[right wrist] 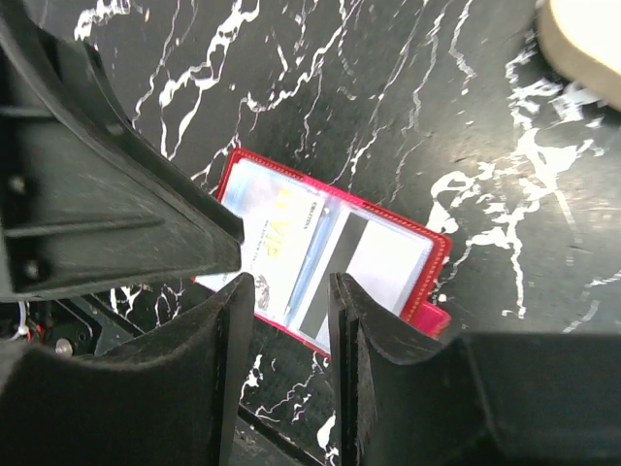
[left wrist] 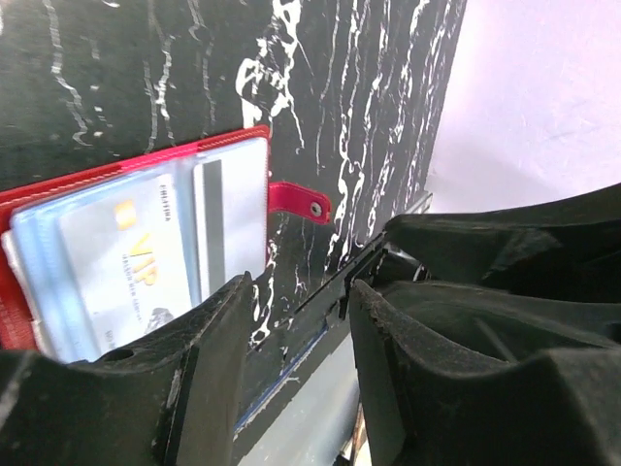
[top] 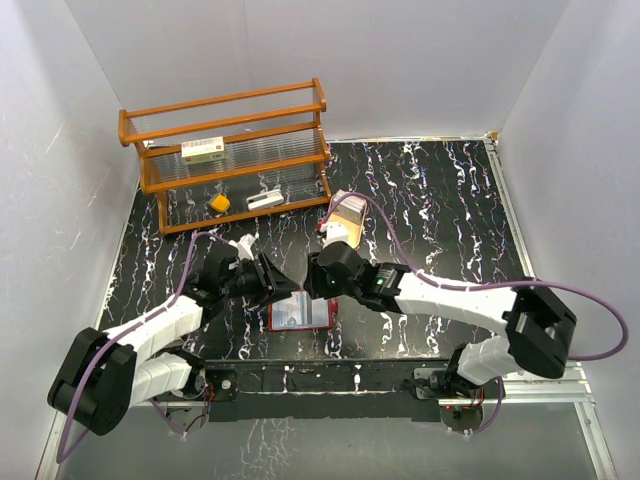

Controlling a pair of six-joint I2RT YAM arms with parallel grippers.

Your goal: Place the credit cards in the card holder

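Note:
The red card holder [top: 302,325] lies open on the dark marbled table, below both grippers. One side of it shows a white card marked VIP [left wrist: 126,257], the other a white card with a grey stripe [right wrist: 383,264]; both lie flat within the holder. My left gripper [top: 284,276] is at the holder's upper left edge, its fingers apart with nothing between them. Just above the upper right edge, my right gripper [top: 313,280] is open and empty too. In the right wrist view the left fingers [right wrist: 116,209] cover part of the holder's left side.
A tan box [top: 356,212] holding white cards stands behind the right gripper, partly hidden by it. At the back left is a wooden rack [top: 235,165] with a white box, a yellow item and a white-grey item. The table at the right is clear.

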